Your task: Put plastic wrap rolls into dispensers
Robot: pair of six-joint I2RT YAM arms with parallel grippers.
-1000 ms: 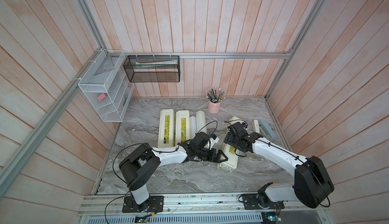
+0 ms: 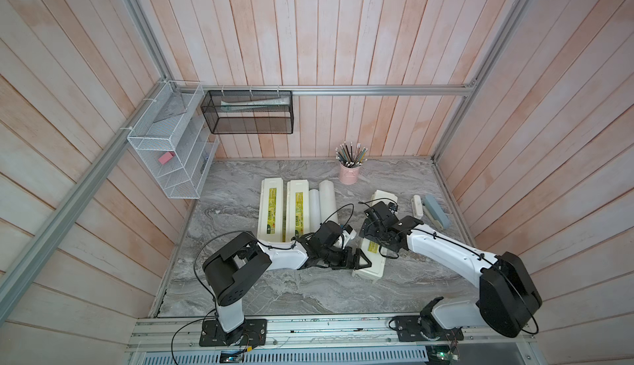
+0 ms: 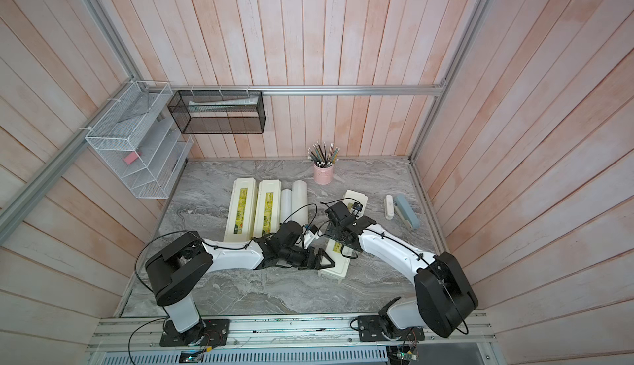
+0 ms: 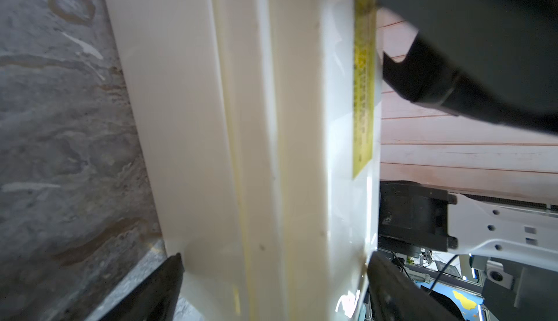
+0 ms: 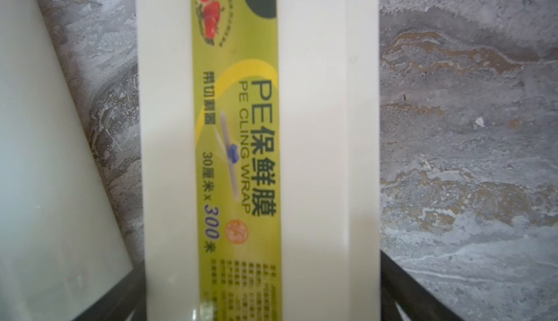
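Observation:
A cream plastic wrap dispenser (image 2: 371, 269) with a yellow-green label lies closed at centre right, partly hidden by my arms. My left gripper is open at its near end, the box's ribbed side filling the room between its fingers. Over the label stands my right gripper, also open, with a finger beside each long edge of the box. Two more dispensers, the left one (image 2: 270, 209) and the right one (image 2: 298, 206), lie side by side on the left. Beside them are a thinner white roll (image 2: 315, 209) and a thicker white roll (image 2: 327, 200).
A pink cup of pencils (image 2: 348, 173) stands at the back. At the right edge lie a small white object (image 2: 417, 206) and a blue-grey one (image 2: 436, 211). White wire shelves (image 2: 168, 147) hang on the left wall. The table's front is mostly clear.
The dispenser at centre right has shifted slightly left, and its near end looks turned a little. My right gripper has moved slightly left; my left gripper is a little lower in view.

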